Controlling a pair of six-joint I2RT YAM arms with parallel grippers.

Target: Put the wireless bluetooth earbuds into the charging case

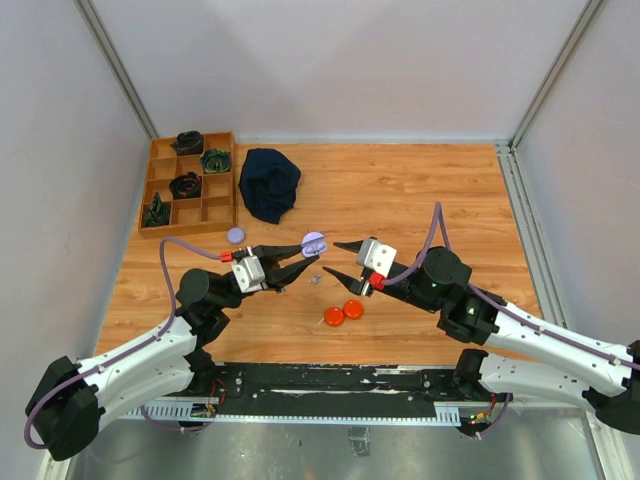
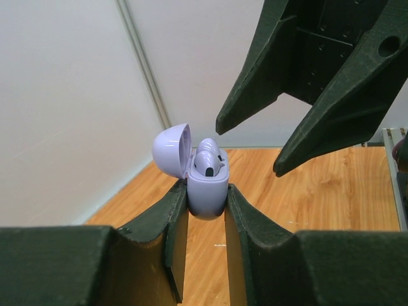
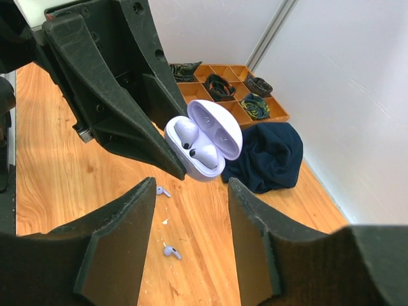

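Observation:
The lilac charging case (image 2: 207,194) hangs above the table with its lid tipped open, and my left gripper (image 1: 312,249) is shut on it. Both white-lilac earbuds sit inside the case: one earbud (image 3: 187,132) and a second earbud (image 3: 205,155) lie in its wells, side by side. My right gripper (image 1: 330,256) stands open just to the right of the case, nothing between its fingers. In the right wrist view, its two fingertips stand wide apart, with the case beyond them. The earbuds' lower parts are hidden in the case.
Two other small earbuds lie on the table, one loose earbud (image 3: 171,251) nearer and another loose earbud (image 3: 163,191) farther. A round lilac case (image 1: 236,236), a dark cloth (image 1: 269,185), a wooden compartment box (image 1: 222,190) and two red round objects (image 1: 353,309) stand around. The right half of the table is clear.

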